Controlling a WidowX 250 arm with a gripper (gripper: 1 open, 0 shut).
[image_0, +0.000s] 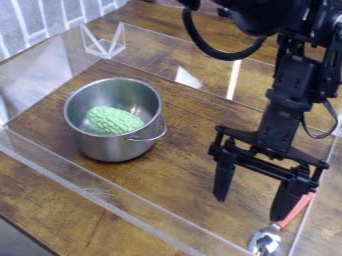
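My black gripper (254, 198) hangs low over the right part of the wooden table, its two dark fingers wide apart with nothing between them. A red-handled utensil (266, 240) with a shiny metal head lies at the bottom right, partly hidden behind the right finger. To the left stands a steel pot (127, 141) with a wire handle, holding a green bumpy object (114, 119).
Clear plastic strips border the work area on the wooden table (160, 190). Bare wood lies between the pot and my gripper. A grey surface with white lines (40, 20) is at the top left.
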